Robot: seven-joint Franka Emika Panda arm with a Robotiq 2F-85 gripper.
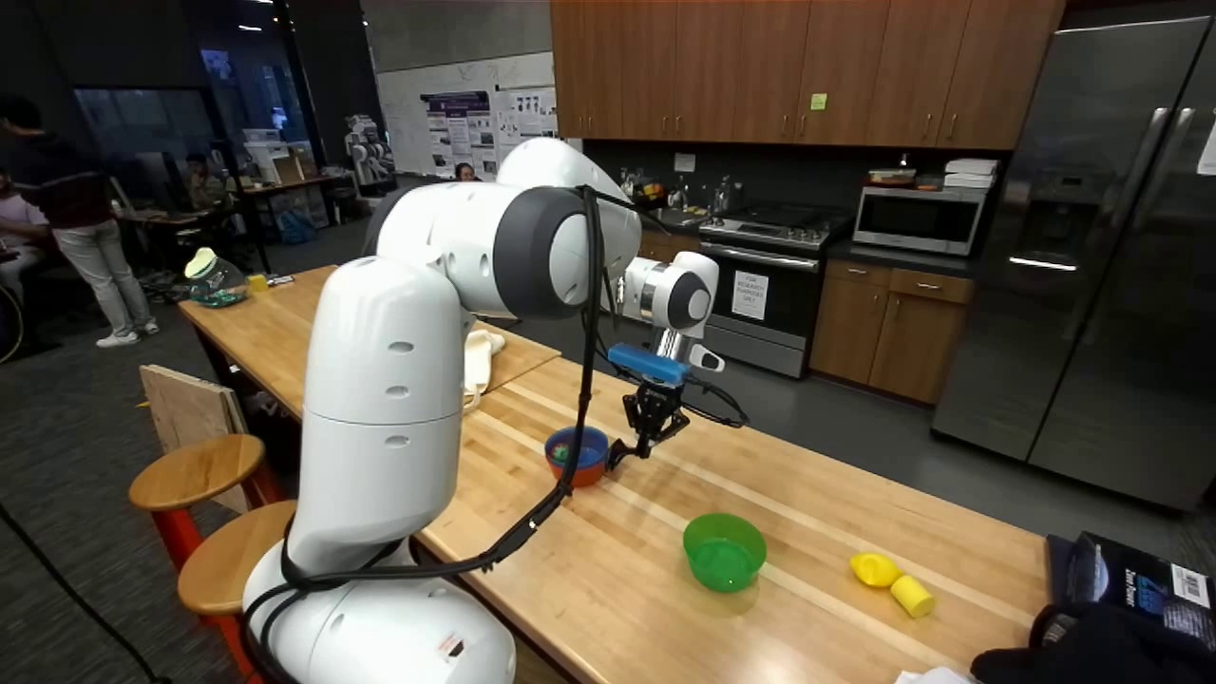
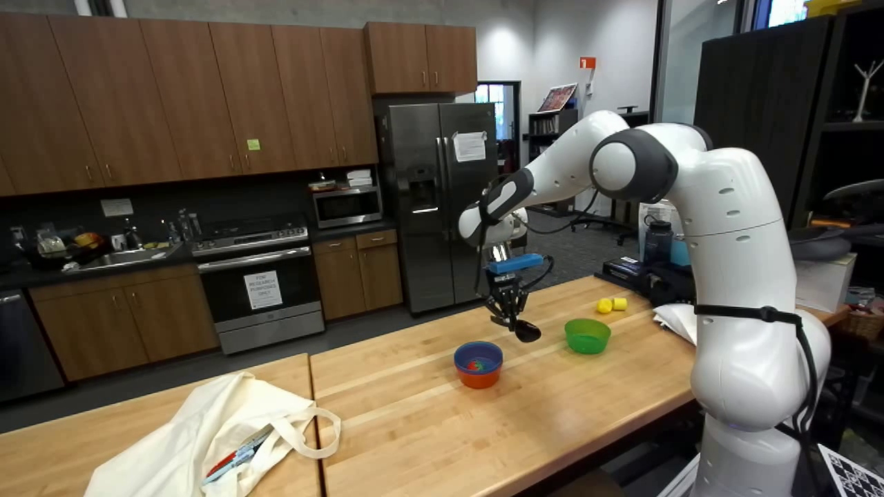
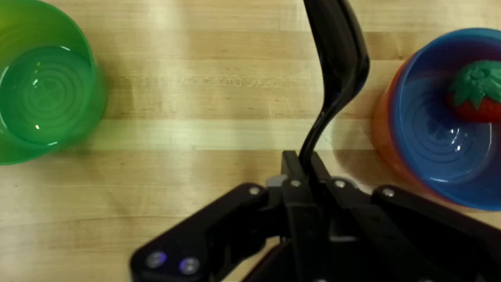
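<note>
My gripper is shut on the thin neck of a black spoon (image 3: 340,51), whose bowl end points away from me in the wrist view. The spoon hangs above the table between two bowls. On the right of that view is a blue bowl (image 3: 422,117) nested in an orange-red bowl (image 3: 382,127), with a toy strawberry (image 3: 481,89) inside. To the left stands a green bowl (image 3: 96,94), empty. In exterior view 2 the spoon's black head (image 2: 527,331) shows between the stacked bowls and the green one. My gripper covers most of the handle.
A yellow lemon (image 1: 874,569) and a yellow cylinder (image 1: 912,595) lie beyond the green bowl. Dark bags and a box (image 1: 1146,587) occupy the table's far end. A cream tote bag (image 2: 207,431) rests on the adjoining table. Bare wood surrounds the bowls.
</note>
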